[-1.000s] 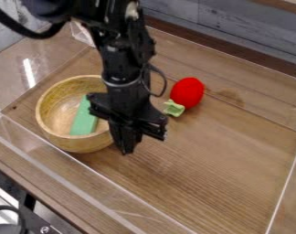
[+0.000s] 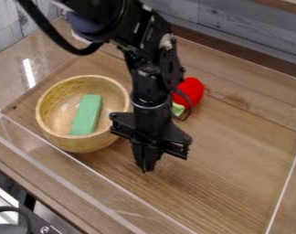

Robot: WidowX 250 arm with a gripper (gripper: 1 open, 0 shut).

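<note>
My black gripper (image 2: 148, 157) hangs over the wooden table in the centre, its fingertips pointing down just in front of and right of a pale wooden bowl (image 2: 56, 116). It is shut, with nothing visible between its fingers. A mint-green block (image 2: 86, 114) lies inside the bowl. Behind my arm, at right, sits a red round object (image 2: 192, 90), with a small light-green item (image 2: 180, 111) beside it, partly hidden by the arm.
The right half of the table (image 2: 236, 169) is otherwise bare. A grey plank wall (image 2: 212, 18) stands at the back. The table's front left edge has cables below it.
The gripper has moved slightly right and down since a second ago. The bowl and objects look unmoved.
</note>
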